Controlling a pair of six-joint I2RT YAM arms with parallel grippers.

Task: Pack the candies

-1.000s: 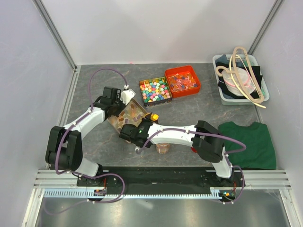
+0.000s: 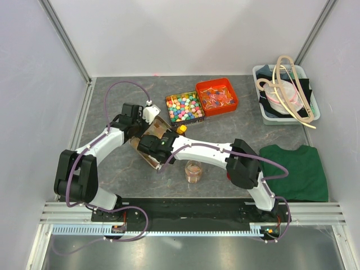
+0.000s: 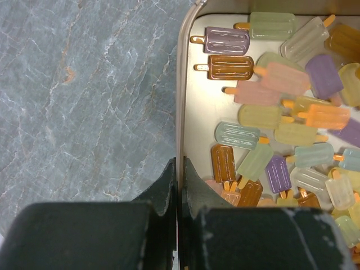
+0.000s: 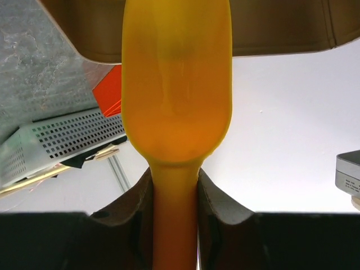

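Observation:
A tan tray (image 3: 185, 112) holds many popsicle-shaped candies (image 3: 230, 67) in orange, purple, green and clear, spread over its floor. My left gripper is shut on the tray's side rim, one finger on each side of it. An orange scoop (image 4: 175, 101) fills the middle of the right wrist view, its handle between the fingers of my right gripper. In the top view the right gripper and forearm cover part of the tray (image 2: 159, 127), and a yellow-orange part of the scoop (image 2: 181, 129) shows beside them. A clear jar (image 2: 193, 171) stands just right of the tray.
A black basket (image 2: 185, 121) of colourful candies and a red basket (image 2: 220, 111) of wrapped ones stand behind. A green cloth (image 2: 295, 171) and a grey laundry basket (image 2: 284, 121) lie on the right. Under the right arm, something red (image 2: 229, 176) is mostly hidden.
My right gripper moved a little left and away from the front, carrying the scoop. The tray's inside shows fewer candies from above now. The left arm has barely moved.

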